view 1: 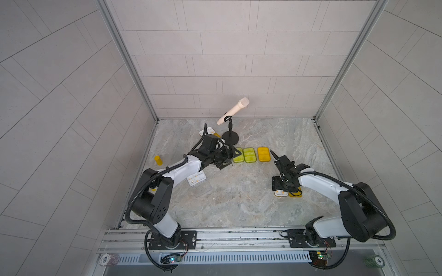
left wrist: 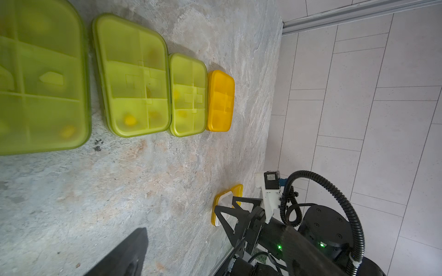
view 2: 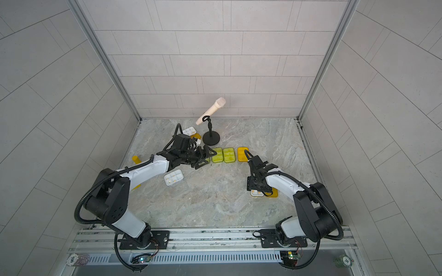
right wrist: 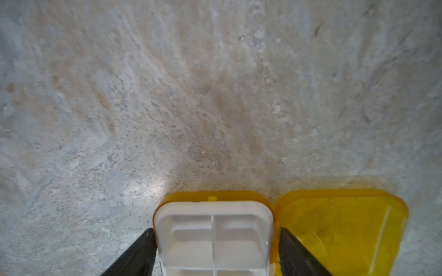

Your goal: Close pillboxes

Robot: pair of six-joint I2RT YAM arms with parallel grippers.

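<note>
An open pillbox lies in the right wrist view: its white compartment tray (right wrist: 212, 239) is on the left and its yellow lid (right wrist: 340, 230) folded out flat to the right. My right gripper is part open, its fingers at the left and right sides of the white tray; whether they touch it I cannot tell. In the left wrist view, closed green pillboxes (left wrist: 135, 76) and a closed yellow pillbox (left wrist: 221, 101) stand in a row. My left gripper is open beside that row, nothing between its fingers.
A microphone (view 1: 234, 110) on a round-based stand (view 1: 230, 137) is behind the left gripper. A white pillbox tray (view 1: 196, 178) lies by the left forearm, another white tray (view 1: 207, 131) at the back left. A yellow bottle (view 1: 158, 160) is far left. The table's front middle is free.
</note>
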